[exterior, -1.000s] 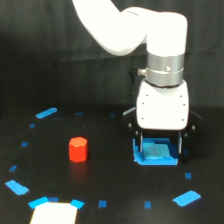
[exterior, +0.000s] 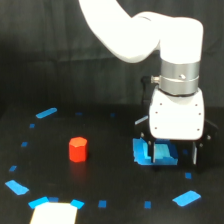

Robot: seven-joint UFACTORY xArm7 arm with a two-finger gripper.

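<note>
A small red hexagonal block [exterior: 78, 150] sits on the dark table, left of centre. To its right is a blue, square, tray-like shape [exterior: 141, 154], partly hidden behind my gripper. My white gripper [exterior: 174, 157] is over the right part of that shape, its dark fingers [exterior: 151, 151] set wide apart with part of the blue shape visible between them. Whether the fingers touch the blue shape cannot be told.
Blue tape strips [exterior: 186, 198] and small blue squares mark the dark table. A pale block-like object [exterior: 53, 214] is cut off by the bottom edge at left. Open table surrounds the red block.
My gripper has shifted to the right and slightly down, so it now covers more of the blue shape's right side. The red block has not moved.
</note>
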